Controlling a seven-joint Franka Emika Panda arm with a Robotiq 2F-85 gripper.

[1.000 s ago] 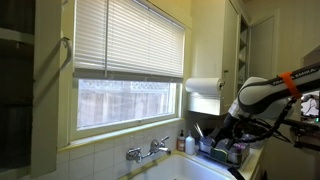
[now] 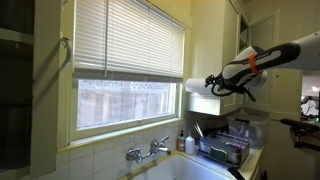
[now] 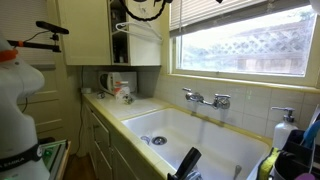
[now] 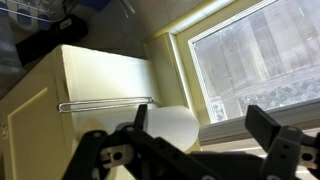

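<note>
A white paper towel roll (image 2: 203, 86) hangs on its holder on the side of the upper cabinet, right of the window. My gripper (image 2: 212, 85) is up at the roll's level, close to its right part; whether they touch cannot be told. In the wrist view the roll (image 4: 172, 126) shows behind the gripper, whose dark fingers (image 4: 262, 127) stand wide apart, open, with nothing held between them. The roll's wire holder (image 4: 105, 104) lies just left of it. In the second exterior view, the cabinet (image 3: 144, 31) shows at the top, with dark arm parts in front of it.
Below are the white sink (image 3: 205, 145), the wall faucet (image 3: 207, 100) and a dish rack (image 2: 224, 148). Soap bottles (image 2: 190, 144) stand by the sink. The cabinet (image 2: 226, 50) and window (image 2: 125, 100) bound the space near my gripper.
The arm has risen from low over the dish rack to the height of the paper towel roll. The roll stays in place.
</note>
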